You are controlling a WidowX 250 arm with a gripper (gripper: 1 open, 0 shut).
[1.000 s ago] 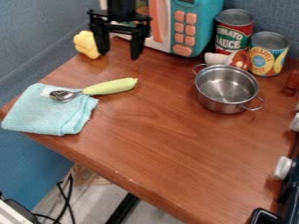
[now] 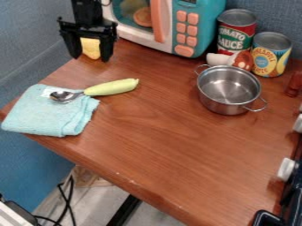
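Note:
My black gripper [image 2: 88, 48] is at the top left, its fingers lowered around a yellow object [image 2: 90, 48] near the back left corner of the table; whether it grips it I cannot tell. A metal spoon with a pale yellow handle [image 2: 112, 86] lies on a folded light blue cloth [image 2: 49, 116] at the left of the table. A steel pot [image 2: 228, 89] stands empty at the right.
A teal toy microwave [image 2: 183, 26] stands at the back, two cans, tomato sauce [image 2: 231, 31] and a yellow one [image 2: 269, 55], at the back right. Small items lie near them. The table's middle and front [image 2: 177, 159] are clear.
The gripper has moved left from beside the microwave to over the yellow object, which is now partly hidden by its fingers.

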